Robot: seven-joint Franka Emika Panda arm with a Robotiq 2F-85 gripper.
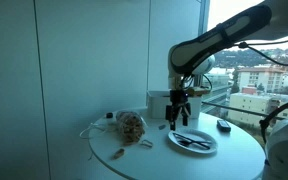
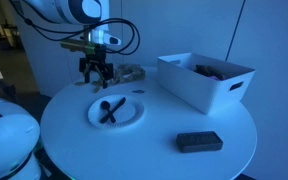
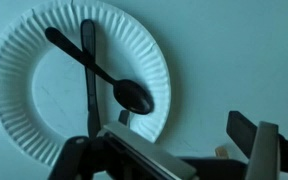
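Note:
A white paper plate (image 3: 14, 75) with a fluted rim lies on the table, also seen as a plate (image 1: 199, 149) in exterior view 1. On it a black spoon (image 3: 133, 97) crosses over a second black utensil (image 3: 90, 75), whose lower end is hidden behind my gripper, so its kind is unclear. My gripper stands open above the table beside the plate, its fingers wide apart with nothing between them. In exterior view 2 the gripper (image 2: 96, 76) hangs behind the plate (image 2: 134, 119), clear of the utensils.
A white bin (image 2: 226, 93) with dark contents stands at the back. A dark block (image 2: 199, 141) lies near the table's edge. A clear bag (image 1: 130, 126) and small pieces (image 1: 146, 143) sit on the table. The front table area in exterior view 2 is bare.

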